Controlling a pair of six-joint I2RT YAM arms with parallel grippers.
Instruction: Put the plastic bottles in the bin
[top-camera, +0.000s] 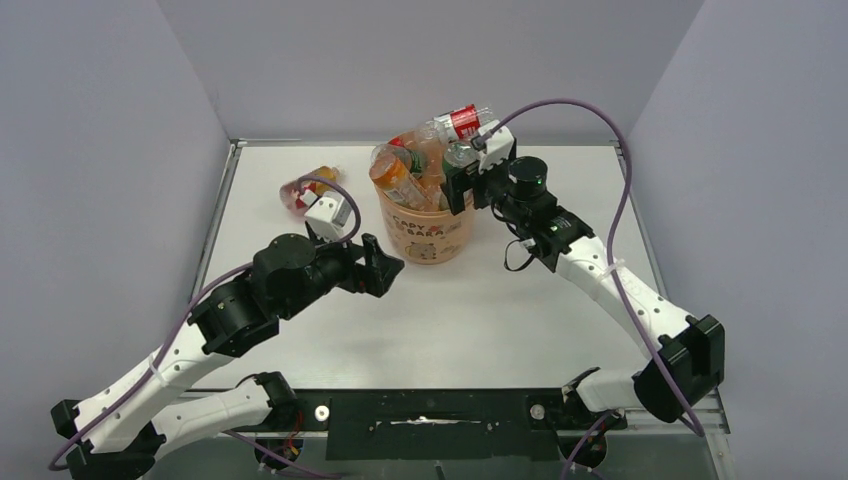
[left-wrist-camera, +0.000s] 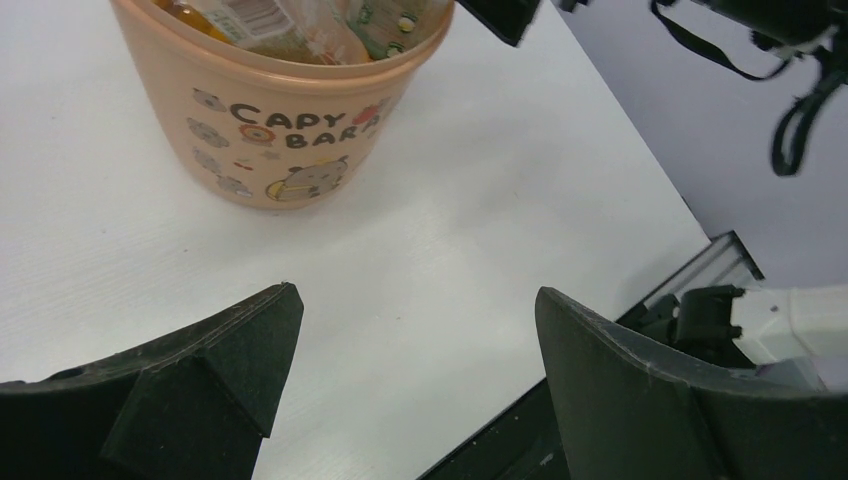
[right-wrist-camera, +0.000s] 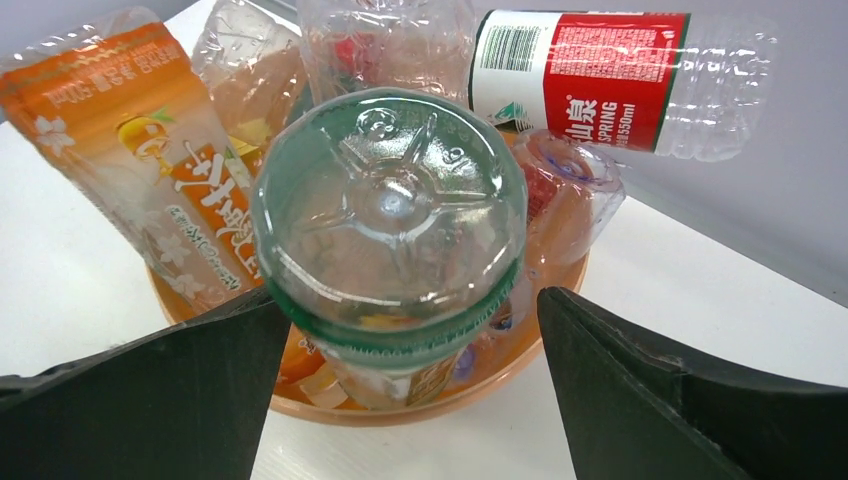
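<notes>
An orange bin (top-camera: 424, 235) is heaped with plastic bottles: an orange-labelled one (right-wrist-camera: 150, 150), a red-labelled one (right-wrist-camera: 610, 80) lying on top, and a green-rimmed upright one (right-wrist-camera: 390, 220). My right gripper is open at the bin's right, its fingers either side of the green-rimmed bottle from the camera's view; contact isn't clear. Another crumpled bottle (top-camera: 308, 190) lies on the table left of the bin. My left gripper stands open and empty, low-left in front of the bin.
The white table (top-camera: 430, 330) is clear in front of the bin and at its right. Grey walls enclose the back and sides.
</notes>
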